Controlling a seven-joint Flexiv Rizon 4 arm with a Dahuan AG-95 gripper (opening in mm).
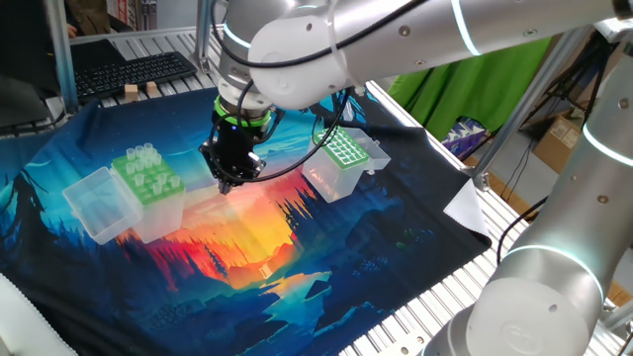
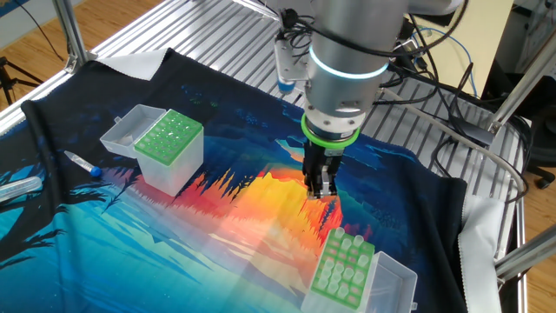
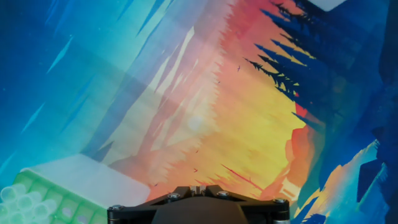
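My gripper [image 1: 226, 186] hangs over the orange part of the printed cloth, between two pipette-tip boxes. Its black fingers meet at the bottom of the wrist view, and nothing shows between them. One box [image 2: 339, 274] has a green rack top with several clear tips standing up out of it; its lid is folded open. That box's corner [image 3: 50, 199] also shows at the lower left of the wrist view. The other box [image 2: 169, 148] has a green grid top with no tips standing out of it, and its clear lid also lies open.
A pen-like item with a blue end [image 2: 82, 164] lies beside the grid-topped box. A clear object [image 2: 19, 189] rests at the left edge. A keyboard [image 1: 134, 74] sits behind the cloth [image 1: 247, 316], whose front middle is free.
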